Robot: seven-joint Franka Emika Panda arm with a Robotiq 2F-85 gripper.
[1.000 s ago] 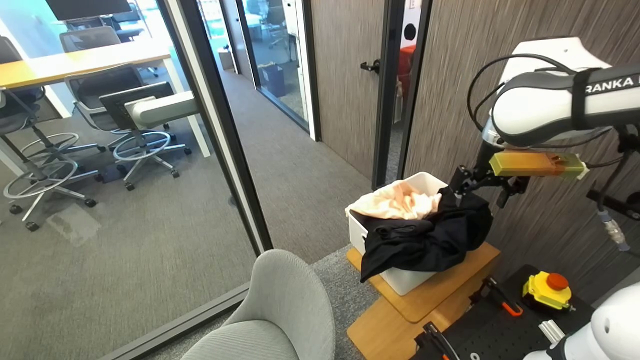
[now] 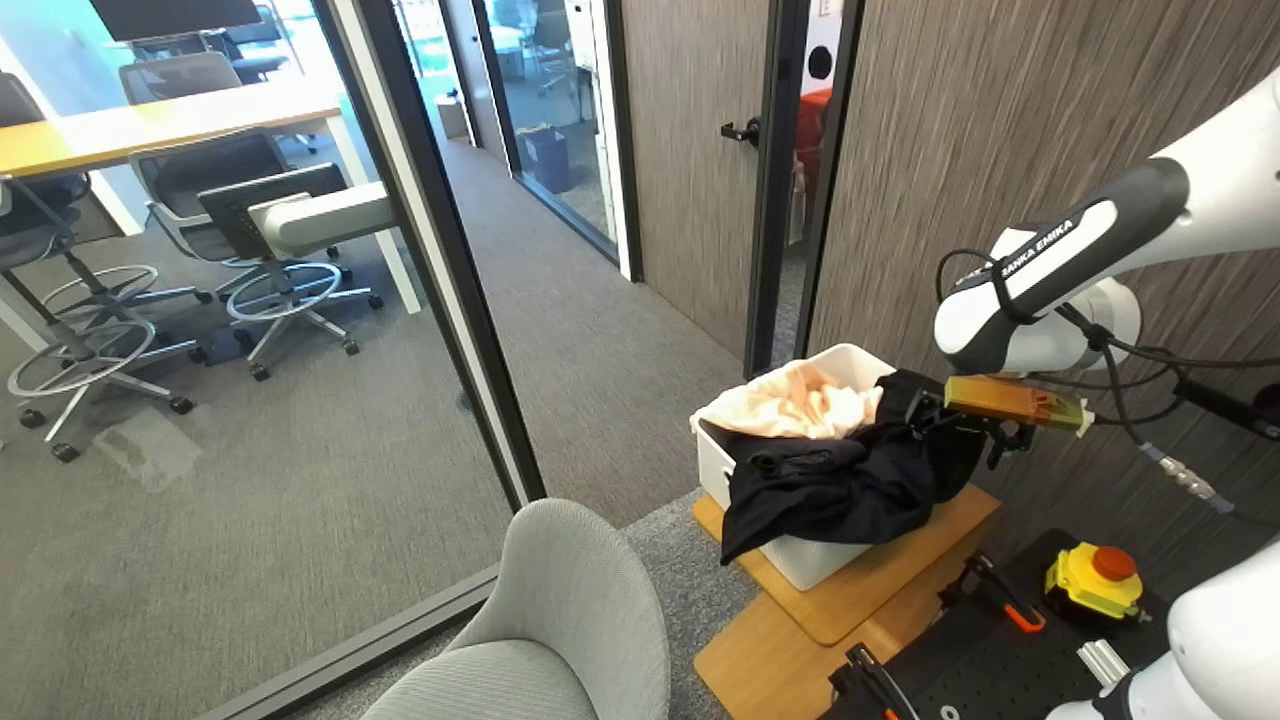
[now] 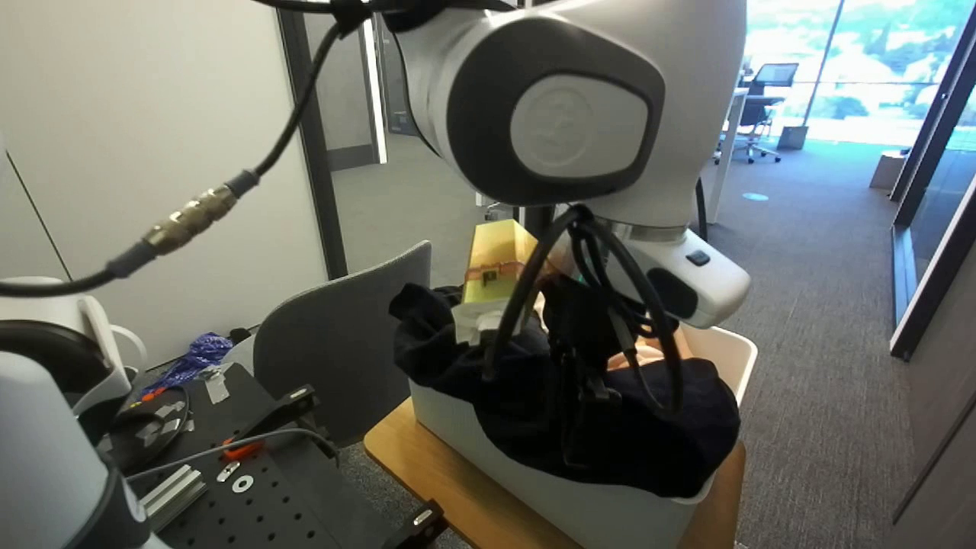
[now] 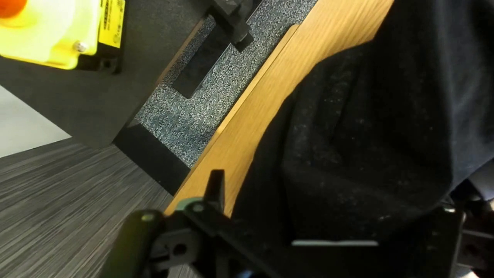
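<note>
A black cloth [image 2: 840, 490] lies heaped in a white bin [image 2: 812, 558] and hangs over its front wall. Beside it in the bin sits a pale peach cloth [image 2: 798, 406]. My gripper [image 2: 957, 434] is low over the right end of the black cloth, its fingers set wide. In the wrist view the black cloth [image 4: 370, 134] fills the space ahead of the open gripper, and one finger [image 4: 215, 187] shows at lower left over the wood. Whether the fingers touch the cloth cannot be told. Cables and the arm partly cover the gripper in exterior view 2.
The bin stands on a wooden board [image 2: 840, 610]. A black perforated table [image 3: 284, 485] with clamps and a yellow emergency stop [image 2: 1094, 582] lies close by. A grey chair [image 2: 576, 600] is on the bin's other side, and a wood-panelled wall [image 2: 960, 156] rises behind.
The arm has come down and a little to the left in exterior view 1, bringing the gripper from above the black cloth to its right end. The cloths look about the same.
</note>
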